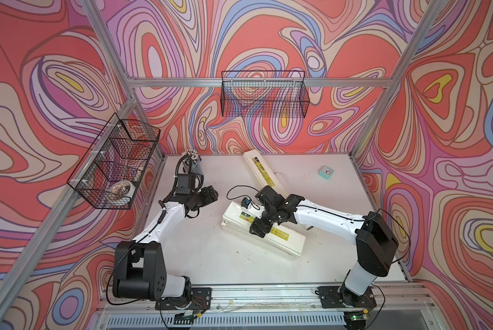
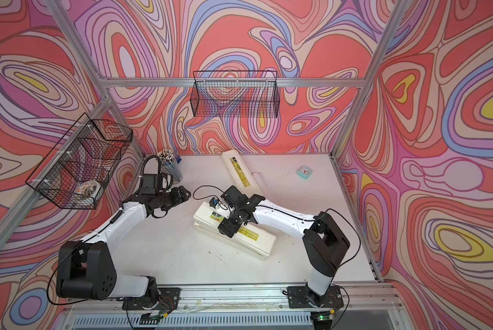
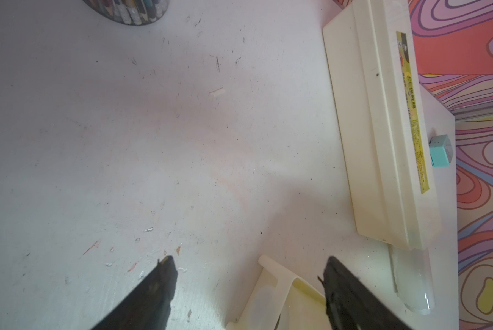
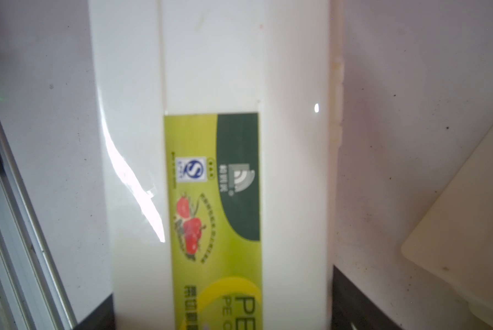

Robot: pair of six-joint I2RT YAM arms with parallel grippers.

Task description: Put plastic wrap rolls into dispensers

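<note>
A white dispenser [image 1: 263,228] with a yellow-labelled lid lies slanted across the middle of the table; the lid rests low on its base, so its inside is hidden. My right gripper [image 1: 261,226] is over the lid, its open fingers [image 4: 348,302] at either side of it in the right wrist view. A second labelled dispenser [image 3: 378,126] stands farther back, its lid on. Beside it a clear wrap roll [image 3: 414,280] shows partly in the left wrist view. My left gripper is open and empty, left of the front dispenser.
A pencil holder [image 2: 173,169] stands at the back left, and a small turquoise clock [image 1: 325,172] at the back right. Wire baskets [image 1: 265,96] hang on the frame. The front of the table is bare.
</note>
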